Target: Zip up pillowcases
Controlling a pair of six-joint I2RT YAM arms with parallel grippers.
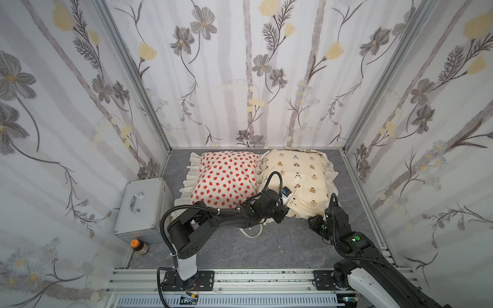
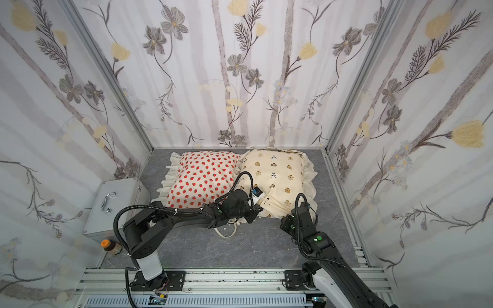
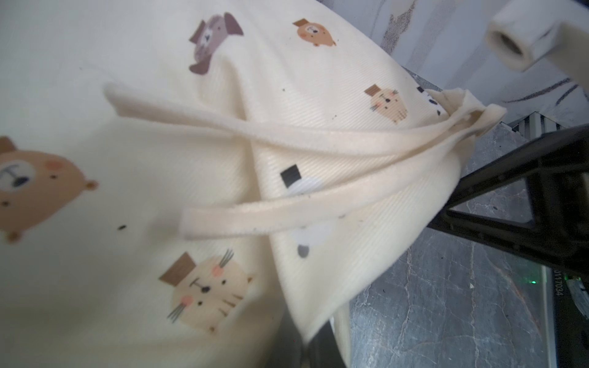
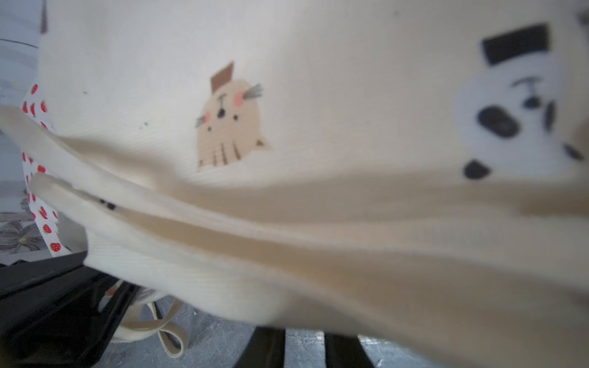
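The cream pillow with animal prints (image 1: pixel 295 174) lies beside the strawberry pillow (image 1: pixel 226 174). My left gripper is shut at the cream case's near edge, where a pointed fold of cloth (image 3: pixel 319 288) runs down between its fingertips. Two loose cream straps (image 3: pixel 331 141) lie across that fold. My right gripper is part open just below the near edge of the cream case, its fingertips partly hidden under the overhanging cloth, with grey floor showing between them. I cannot make out the zip pull.
A silver case (image 1: pixel 143 205) with a handle stands at the left, an orange-capped bottle (image 1: pixel 139 246) in front of it. The grey floor (image 1: pixel 272 249) in front of the pillows is clear apart from a loop of cream strap.
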